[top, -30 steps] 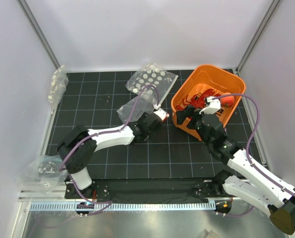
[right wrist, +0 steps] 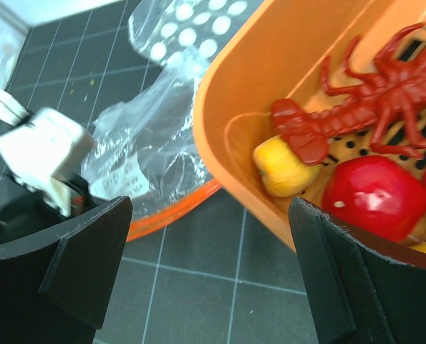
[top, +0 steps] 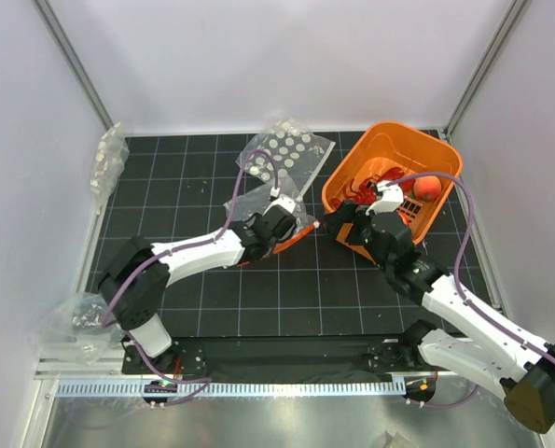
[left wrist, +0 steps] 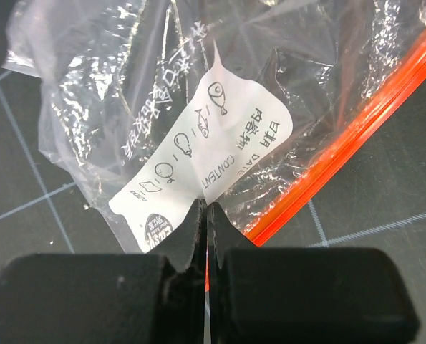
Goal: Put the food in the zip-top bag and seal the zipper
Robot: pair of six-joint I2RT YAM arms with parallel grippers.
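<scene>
A clear zip bag (left wrist: 127,86) with an orange zipper (left wrist: 341,136) lies flat in the middle of the mat. My left gripper is shut over its white label, tips at the label's lower edge; whether bag film is between them cannot be told. My right gripper stands open at the left rim of the orange bin (right wrist: 213,107), nothing between its fingers. In the bin lie a red lobster (right wrist: 384,93), a red round food (right wrist: 370,193) and a yellow piece (right wrist: 284,168).
A dotted bag (top: 286,149) lies behind the zip bag. Other clear bags (top: 81,327) lie at the left edge. The mat is otherwise clear to the left and in front.
My left arm has shifted about over the zip bag, its wrist now slightly left of where it was. The right arm has barely moved.
</scene>
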